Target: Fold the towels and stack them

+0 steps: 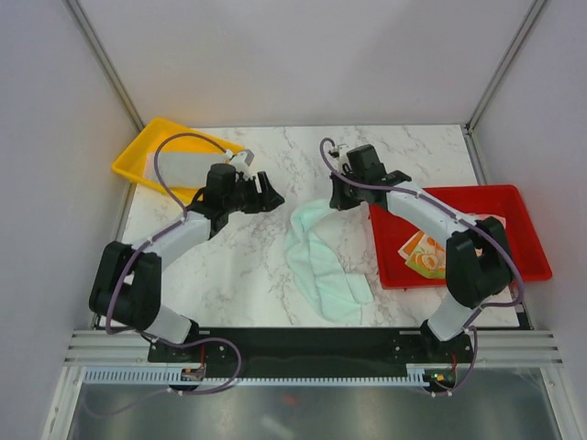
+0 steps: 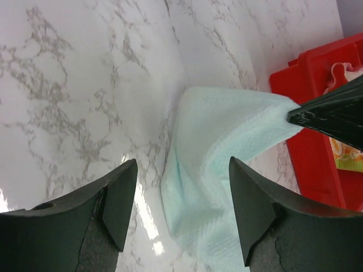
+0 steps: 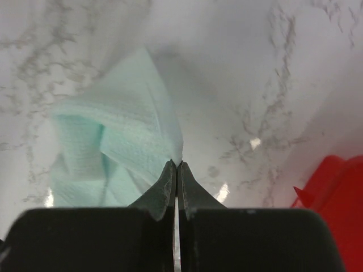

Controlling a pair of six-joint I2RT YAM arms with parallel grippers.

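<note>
A pale mint towel [image 1: 321, 275] lies crumpled and trailing over the middle of the table. Its top corner is held raised in my right gripper [image 1: 336, 203], which is shut on it at the fingertips; the same towel [image 2: 198, 164] fills the middle of the left wrist view. My left gripper [image 1: 269, 192] stands open and empty to the left of the towel, above the table, with the towel below and between its fingers in its own view.
A yellow tray [image 1: 138, 156] at the back left holds a folded grey towel [image 1: 179, 170]. A red bin [image 1: 523, 247] on the right holds orange and pink cloths [image 1: 426, 257]. Bare marble lies left of the mint towel.
</note>
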